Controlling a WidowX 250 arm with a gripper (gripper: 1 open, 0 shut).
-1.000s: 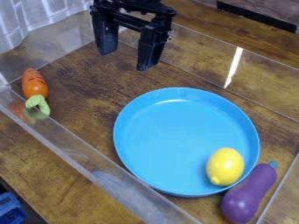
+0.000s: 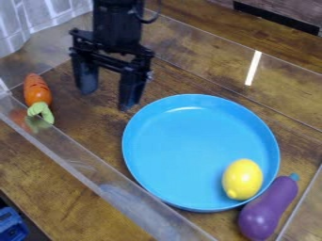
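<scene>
My black gripper [image 2: 108, 80] hangs in the upper left of the camera view, its two fingers spread apart with nothing visible between them. To its lower left a toy carrot [image 2: 37, 91] with a green top lies on the wooden surface. A light blue plate [image 2: 176, 151] sits at centre right, below and right of the gripper, with a yellow oval object [image 2: 242, 179] on its right part.
A purple eggplant [image 2: 266, 207] lies right of the plate at the lower right. Clear walls border the area. A dark blue object [image 2: 8, 226] shows at the bottom left corner. The wood behind the plate is bare.
My gripper has moved down in the view and slightly left, toward the area between carrot and plate. The other objects have not moved.
</scene>
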